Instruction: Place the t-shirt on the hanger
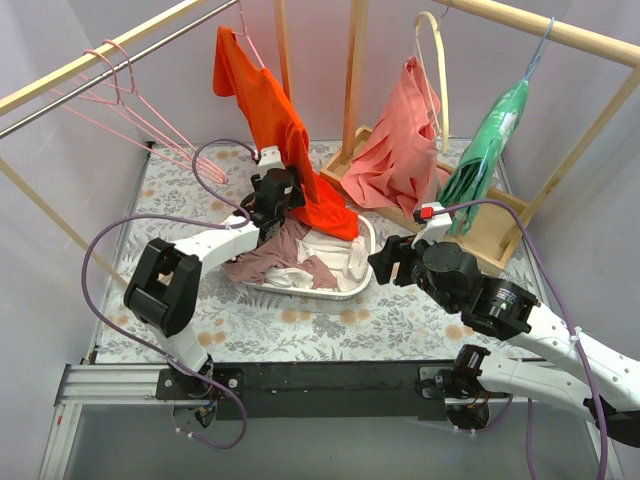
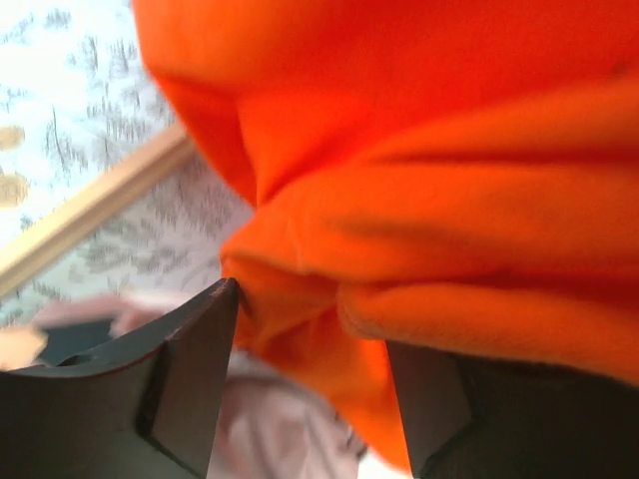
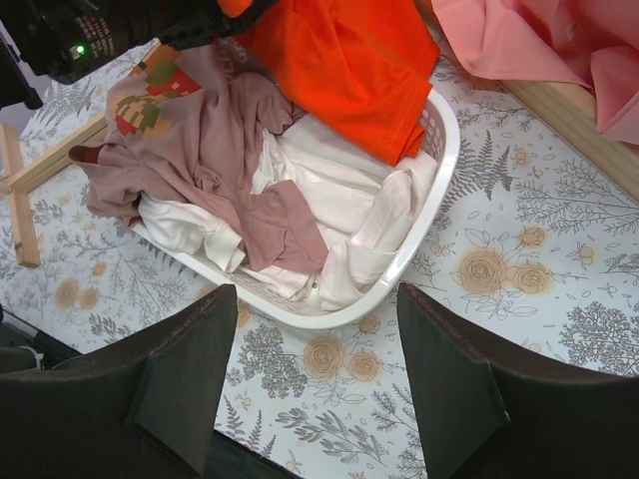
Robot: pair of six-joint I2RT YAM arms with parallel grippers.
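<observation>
An orange T-shirt (image 1: 272,120) droops from a pink hanger (image 1: 248,32) on the left rail, its lower end resting over the basket. At the shirt's lower part is my left gripper (image 1: 283,185). In the left wrist view, its fingers (image 2: 200,369) stand apart with orange cloth between and in front of them; whether they touch it is unclear. My right gripper (image 1: 385,262) is off to the right of the basket, fingers apart. Nothing lies between its fingers in the right wrist view. More pink hangers (image 1: 118,68) hang empty at the far left.
A white basket (image 3: 452,165) holds mauve and white clothes (image 3: 329,185). Salmon cloth (image 1: 395,145) and a green garment (image 1: 490,150) hang from the right rail. Wooden posts (image 1: 355,80) stand at the back. The front floor is clear.
</observation>
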